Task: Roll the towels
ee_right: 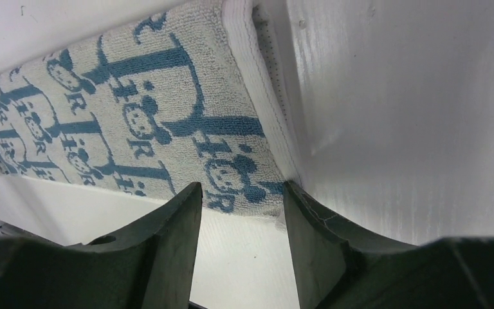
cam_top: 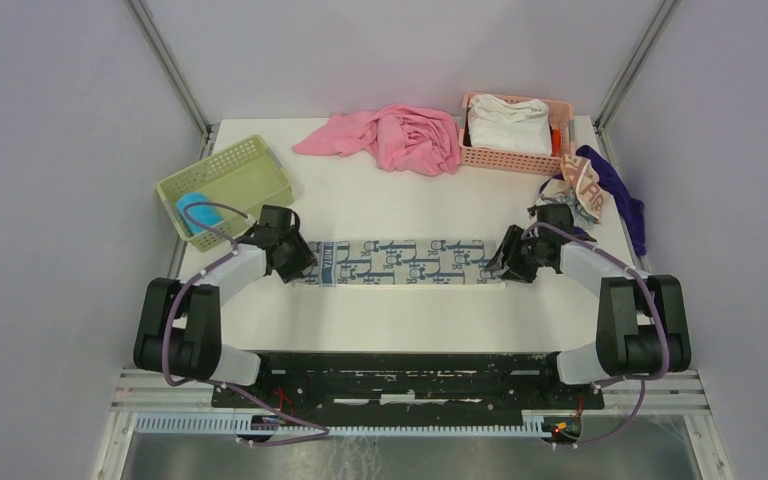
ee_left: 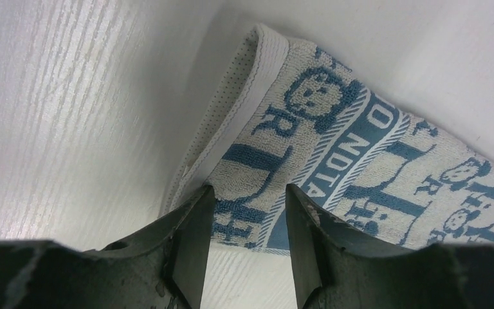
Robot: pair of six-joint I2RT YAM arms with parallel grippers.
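A folded towel (cam_top: 410, 262), pale with blue pictures and letters, lies as a long strip across the middle of the table. My left gripper is at the towel's left end, its fingers parted above the cloth near the front corner; the left finger hides part of the folded edge. At the other end my right gripper stands open over the front corner, and the towel's end edge reaches to its right finger. Between neither pair of fingers does cloth appear gripped.
A green basket (cam_top: 251, 196) holding a blue roll (cam_top: 200, 207) is at the back left. Pink cloth (cam_top: 415, 140) lies at the back. The pink basket (cam_top: 512, 161) with white cloth stands back right, purple cloth (cam_top: 615, 188) beside it. The table's front strip is clear.
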